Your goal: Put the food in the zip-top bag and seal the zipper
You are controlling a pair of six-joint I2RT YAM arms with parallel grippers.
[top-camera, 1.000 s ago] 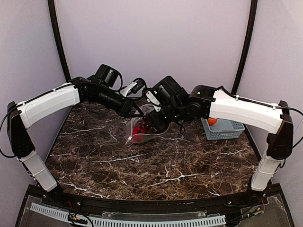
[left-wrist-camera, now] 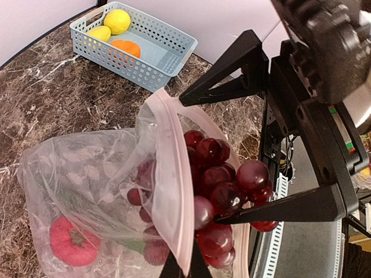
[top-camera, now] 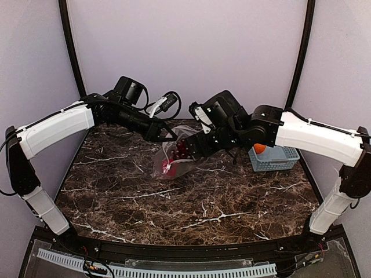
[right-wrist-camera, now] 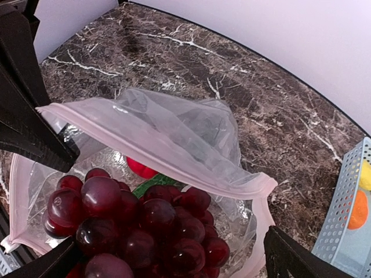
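Note:
The clear zip top bag (left-wrist-camera: 87,168) hangs with its pink-edged mouth spread wide. My left gripper (top-camera: 172,138) is shut on one side of its rim. Dark red grapes (left-wrist-camera: 223,185) fill the mouth, some bulging past the rim in the left wrist view. Deeper inside lie a red tomato-like item (left-wrist-camera: 73,240) and something green (right-wrist-camera: 148,184), seen partly. Open at the mouth, my right gripper has its lower finger (left-wrist-camera: 290,207) against the grapes and its upper fingertip by the rim. How firmly they touch, I cannot tell.
A blue-grey basket (left-wrist-camera: 165,61) stands at the right of the table, holding an orange item (left-wrist-camera: 126,47) and yellow ones (left-wrist-camera: 117,21). Bare marble tabletop (top-camera: 174,214) lies in front of the bag.
My right gripper has shifted right, away from the left one, and has opened. The grapes stay in the bag's mouth. My left arm has barely moved.

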